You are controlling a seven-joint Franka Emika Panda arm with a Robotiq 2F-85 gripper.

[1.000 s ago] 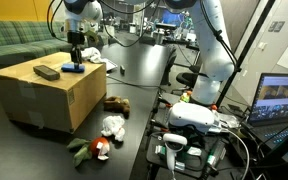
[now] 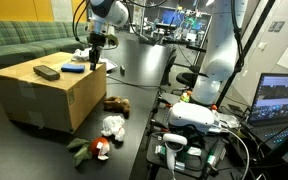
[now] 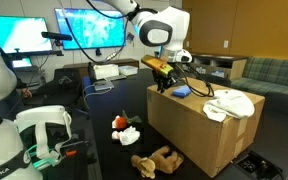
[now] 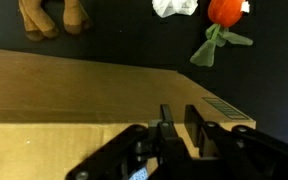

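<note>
My gripper is partly open, with an empty gap between its dark fingers in the wrist view. It hangs over an edge of the big cardboard box [image 3: 199,135]. On the box top lie a blue object [image 2: 73,68], a dark flat object [image 2: 46,72] and a white crumpled cloth [image 3: 229,103]. Only a sliver of the blue object shows below the gripper in the wrist view. On the floor are a brown plush toy [image 3: 158,162], a white crumpled thing [image 4: 174,6] and a red flower-like toy [image 4: 225,12] with green leaves.
A white robot base [image 2: 189,115] stands on the right in exterior view 1, near a laptop [image 2: 276,100]. Behind the box runs a green checked sofa [image 2: 24,38]. Dark floor is free between the box and the toys.
In exterior view 1 my gripper has moved to the right, away from above the blue object and towards the box's right edge. The things on the box and floor stay where they were.
</note>
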